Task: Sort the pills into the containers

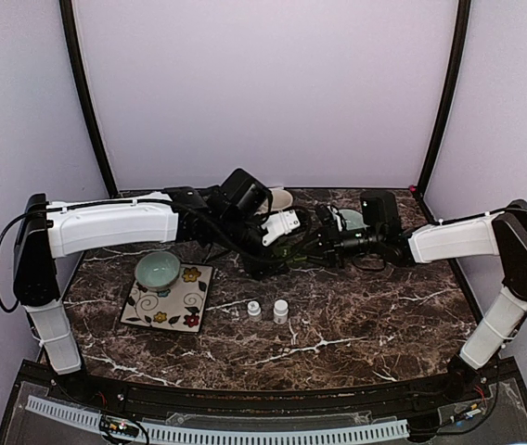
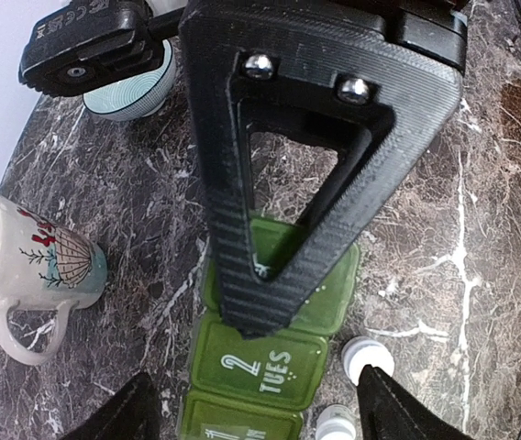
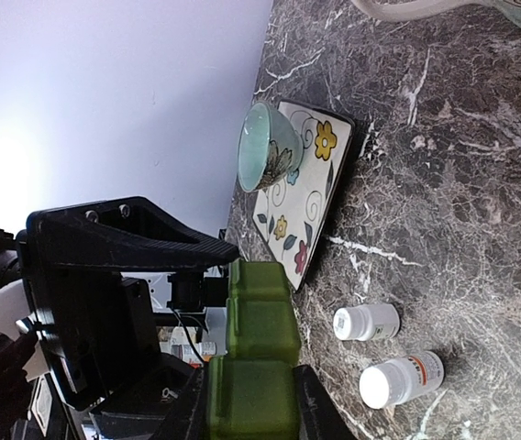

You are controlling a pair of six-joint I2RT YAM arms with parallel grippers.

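A green pill organizer point(image 2: 259, 367) with weekday lids, also in the right wrist view point(image 3: 253, 399), is held in the air by my right gripper, which is shut on it; its black finger point(image 2: 242, 229) lies over the lids in the left wrist view. My left gripper is open beside the organizer, its fingertips at that view's bottom edge. In the top view both grippers meet at the centre, partly hiding the organizer. Two white pill bottles point(image 1: 281, 311) point(image 3: 366, 322) lie below on the marble table, upright in the top view.
A green bowl point(image 1: 158, 269) sits on a flowered tray point(image 1: 191, 311) at the left. A white mug point(image 2: 27, 257) and another bowl point(image 2: 128, 96) stand at the back. The front right of the table point(image 1: 384, 324) is clear.
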